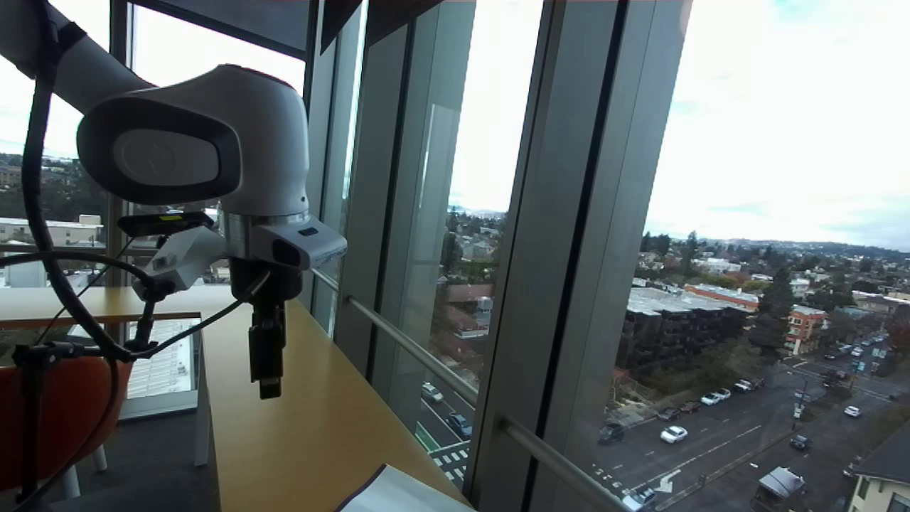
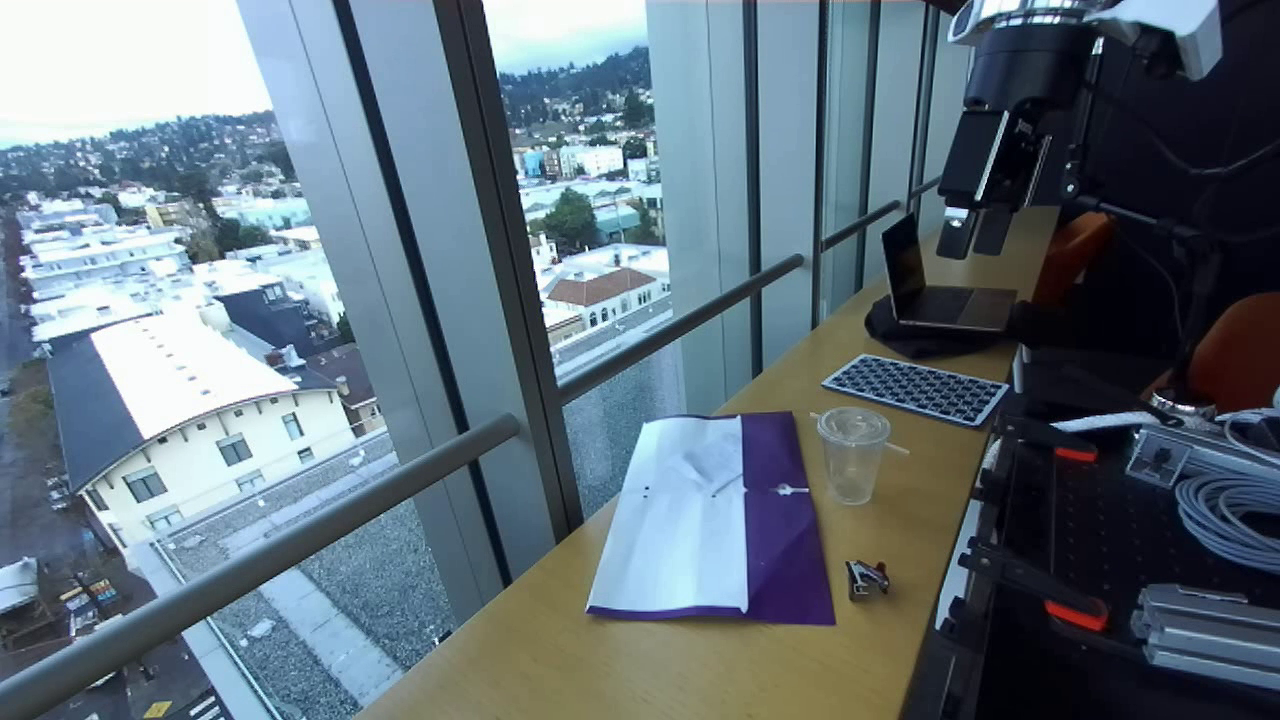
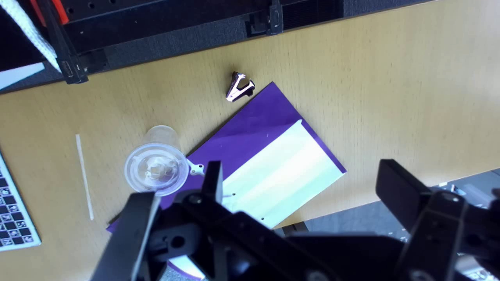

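My gripper hangs open above the long wooden table, its dark fingers wide apart with nothing between them. In exterior view 1 the gripper (image 1: pixel 266 388) points straight down, well clear of the surface. A purple folder (image 2: pixel 789 540) lies flat, with white paper (image 2: pixel 672 528) over much of it. Beside the folder stands an upright clear plastic cup (image 2: pixel 852 456). A small metal staple remover (image 3: pixel 240 87) lies just off a folder corner. The wrist view shows a thin white stick (image 3: pixel 84 178) past the cup. My fingers hide part of the folder there.
A patterned keyboard (image 2: pixel 918 388) and an open laptop (image 2: pixel 954 306) occupy the table farther along. Windows and a metal rail (image 2: pixel 684 330) border one side. Black equipment with red-tipped clamps (image 2: pixel 1076 614) borders the other. Bare wood (image 3: pixel 422 93) shows beyond the folder.
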